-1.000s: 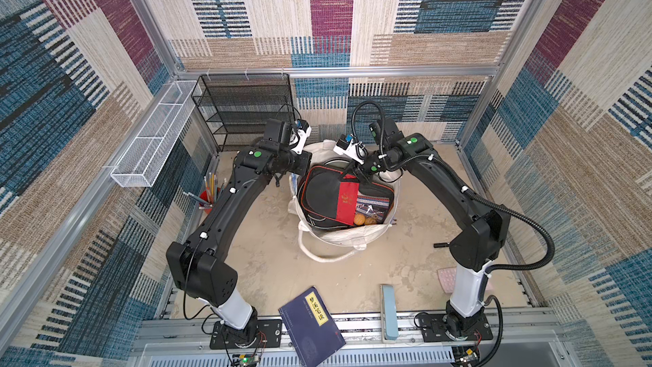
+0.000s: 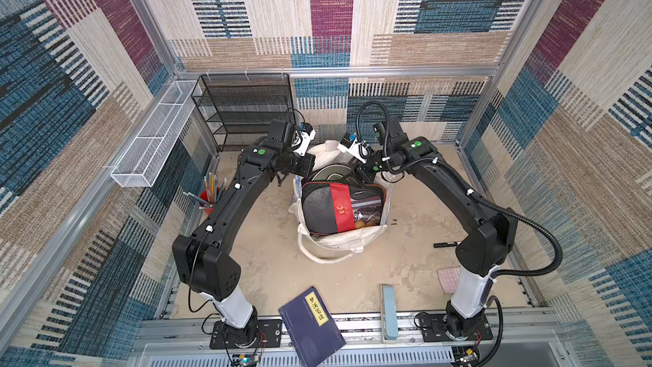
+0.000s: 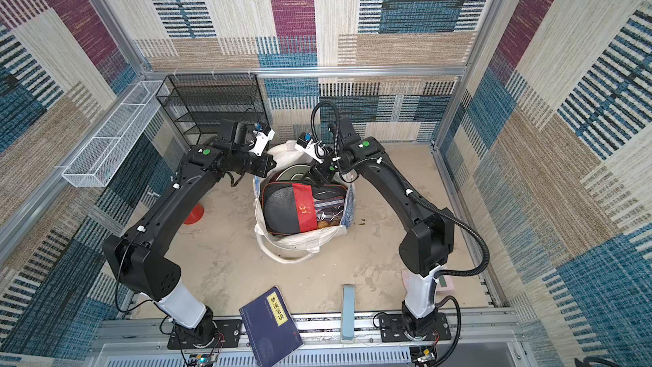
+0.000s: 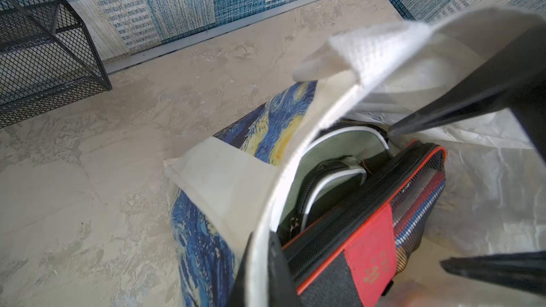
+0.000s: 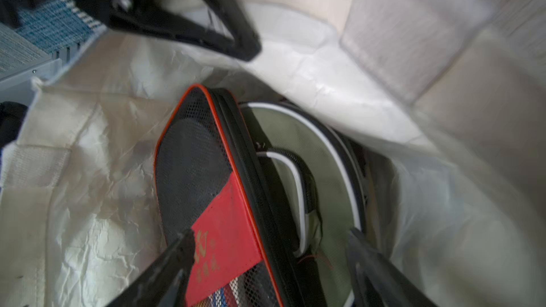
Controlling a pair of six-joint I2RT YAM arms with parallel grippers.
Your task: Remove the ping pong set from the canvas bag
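The ping pong set (image 2: 327,208), a black zip case with a red label and mesh window, stands tilted inside the white canvas bag (image 2: 352,240). My left gripper is shut on the bag's rim at its left side. My right gripper reaches down into the bag, open. One finger (image 5: 166,270) is in front of the set's red label; the other (image 5: 378,270) is over the green case (image 5: 330,187) behind it. The set's zipped edge (image 5: 256,187) runs between these fingers; whether they touch it, I cannot tell.
A black mesh rack (image 2: 246,105) stands behind the left arm, with a pen cup (image 2: 207,200) on the left. A dark blue book (image 2: 312,326) and a pale blue case (image 2: 388,312) lie at the front. Table space in front of the bag is clear.
The set has tipped more upright and sits lower in the bag, exposing the green case behind it. My right gripper went a little to the right. The left gripper barely shifted.
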